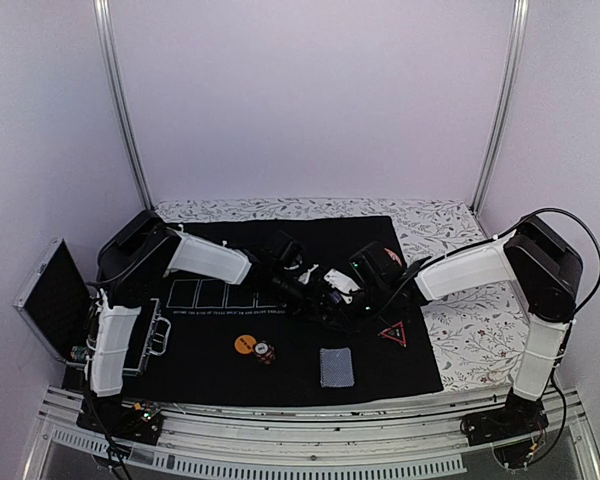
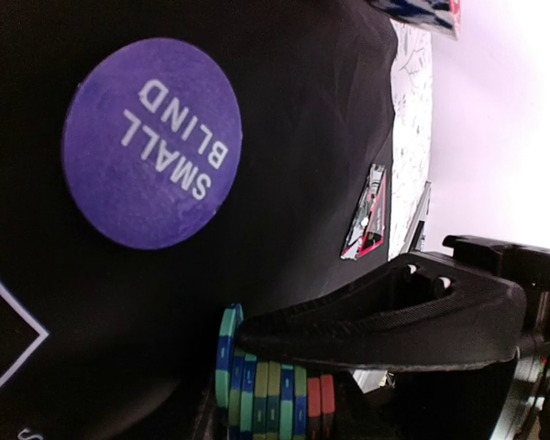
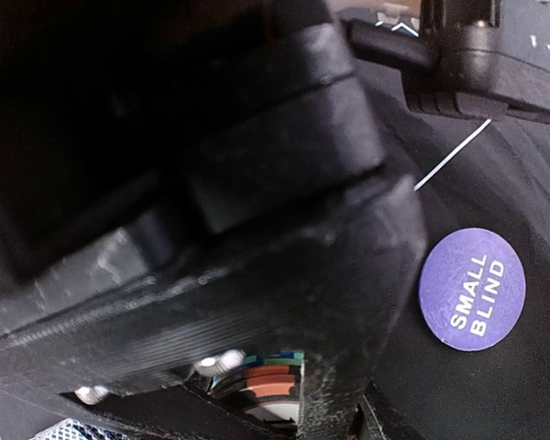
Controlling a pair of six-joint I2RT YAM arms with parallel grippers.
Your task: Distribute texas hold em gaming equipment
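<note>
My two grippers meet near the mat's middle. In the left wrist view a row of blue, green and red poker chips (image 2: 273, 399) is held on edge, with my left gripper's black finger (image 2: 385, 321) over it. In the right wrist view more chips (image 3: 261, 390) show behind my right gripper's body, which hides most of the hold; both appear shut on the chips. A purple small blind button (image 2: 151, 142) lies flat beside them. An orange button (image 1: 245, 344), a chip stack (image 1: 264, 352) and a card deck (image 1: 336, 367) lie nearer the front.
An open metal case (image 1: 55, 295) stands at the far left. A red triangular piece (image 1: 393, 334) lies at the mat's right. Printed card outlines (image 1: 210, 293) are at the left middle. The mat's front is mostly clear.
</note>
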